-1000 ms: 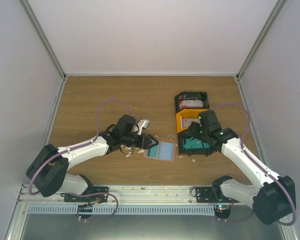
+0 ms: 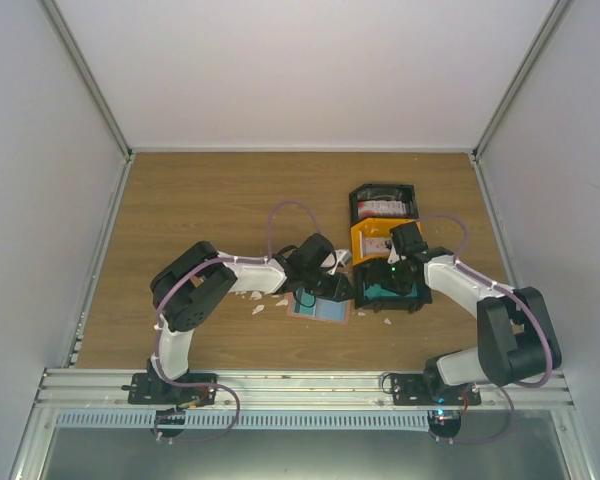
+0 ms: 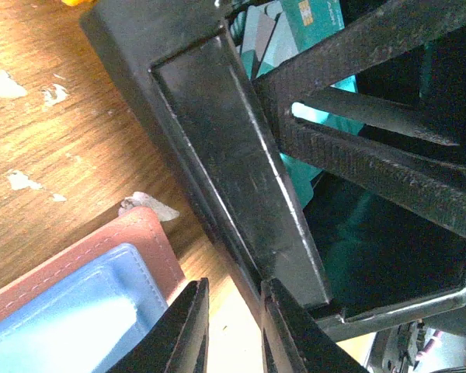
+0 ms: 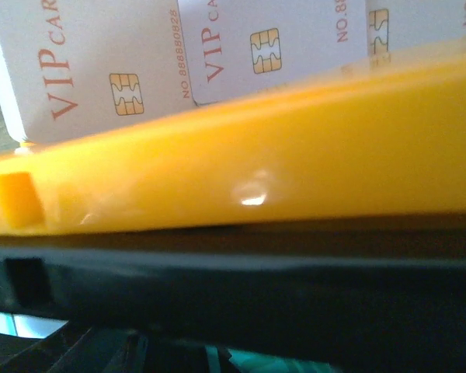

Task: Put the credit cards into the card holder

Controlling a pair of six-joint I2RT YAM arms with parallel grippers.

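A brown-edged card holder (image 2: 320,305) lies open on the table, with blue and teal inside. Teal cards (image 2: 390,287) sit in the near black bin (image 2: 385,306). My left gripper (image 2: 346,292) is at that bin's left side. Its dark fingertips (image 3: 188,315) show low in the left wrist view, a pale gap between them; whether anything is held there is unclear. Over the teal cards is my right gripper (image 2: 388,272), its dark fingers (image 3: 373,148) reaching into the bin. Their tips are hard to make out, so its hold stays hidden.
Behind the near bin stand a yellow bin (image 2: 358,240) with white VIP cards (image 4: 140,47) and a black bin (image 2: 355,205) with reddish cards. White scraps (image 2: 258,309) are scattered near the holder. The table's back left corner is clear.
My left arm has swung right, from the holder's left side across it to the near bin. The right gripper has shifted slightly left over the teal cards. The holder lies where it was.
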